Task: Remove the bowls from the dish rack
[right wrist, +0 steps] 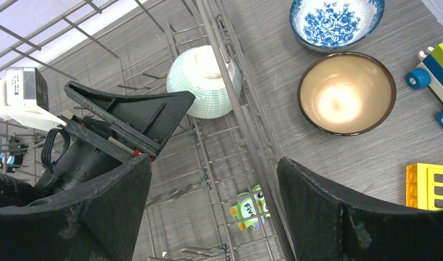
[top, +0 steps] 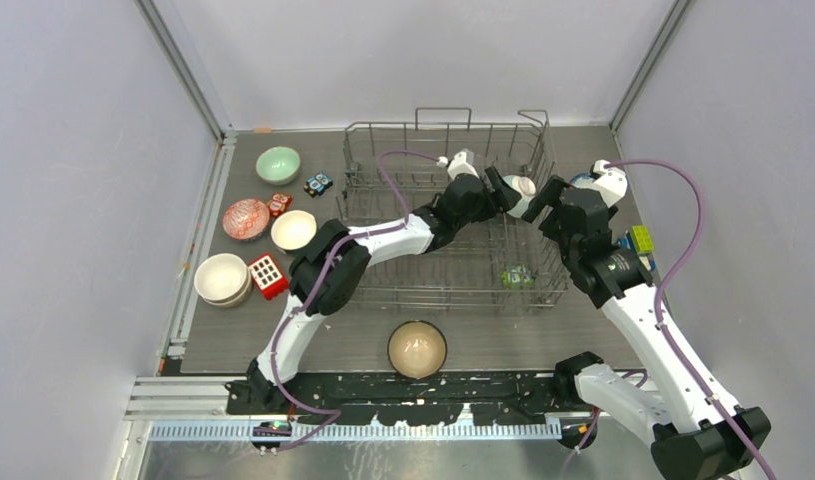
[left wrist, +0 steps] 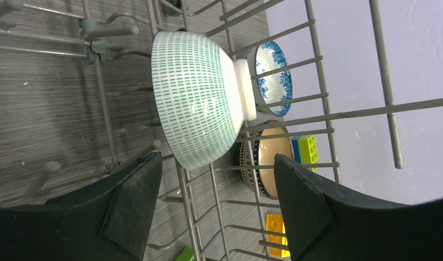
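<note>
A pale green-checked bowl (left wrist: 194,98) leans in the right side of the wire dish rack (top: 423,290), its white foot facing the rack's side wires. In the top view my left gripper (top: 505,193) is just left of this bowl; its fingers stand apart in the left wrist view, with the bowl beyond their tips. On the bowl's right, my right gripper (top: 545,203) hangs by the rack's right side. The right wrist view shows its fingers (right wrist: 328,212) spread with no dish between them, and the left gripper near the bowl.
Outside the rack's right side are a blue-flowered bowl (right wrist: 333,24), a tan bowl (right wrist: 347,93) and toy blocks (right wrist: 428,185). Several bowls, among them a green one (top: 278,165), stand on the left. Another tan bowl (top: 417,349) is in front. Rack wires closely surround the checked bowl.
</note>
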